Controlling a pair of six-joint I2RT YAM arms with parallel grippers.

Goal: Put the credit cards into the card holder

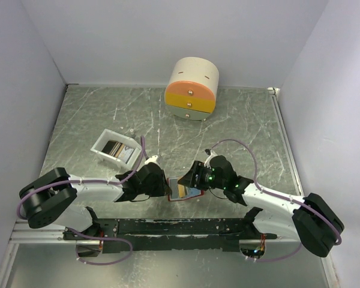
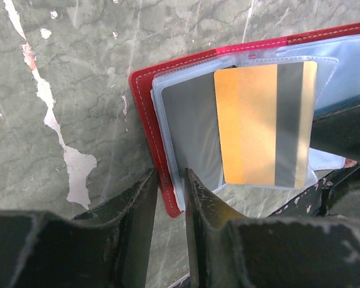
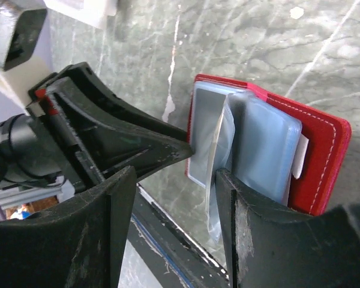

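A red-edged card holder with clear blue-tinted sleeves lies open on the table between my arms. A gold card with a dark stripe shows at a raised sleeve page; a grey card lies under the left sleeve. My left gripper is at the holder's left edge, its fingers apart with the red border visible between them; contact is unclear. Over the holder's middle, my right gripper stands open. One of its fingers is against the upright sleeve page, while the other is clear of it.
A white tray with several cards stands at the left. The drawer cabinet is at the back. Open table lies behind the holder, and the two grippers are close together over it.
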